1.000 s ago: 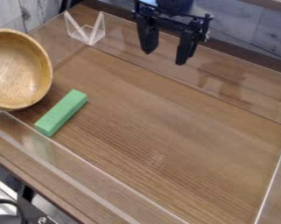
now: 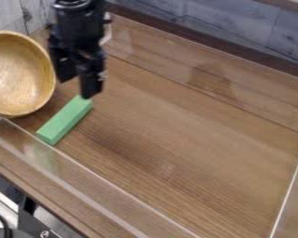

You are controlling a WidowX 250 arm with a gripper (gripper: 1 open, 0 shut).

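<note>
My gripper (image 2: 74,70) hangs in the upper left of the camera view, dark and motion-blurred, open, just right of a wooden bowl (image 2: 18,74) and above a green block (image 2: 64,120) that lies on the wooden table (image 2: 188,149). I see nothing clearly held between its blurred fingers.
The middle and right of the table are clear. A grey marbled wall (image 2: 244,28) runs along the back, and a light edge borders the table at the right. Something pale at the top left is partly hidden behind the arm.
The arm has swept from the back centre to the left, coming down toward the bowl and the green block, which have not visibly moved.
</note>
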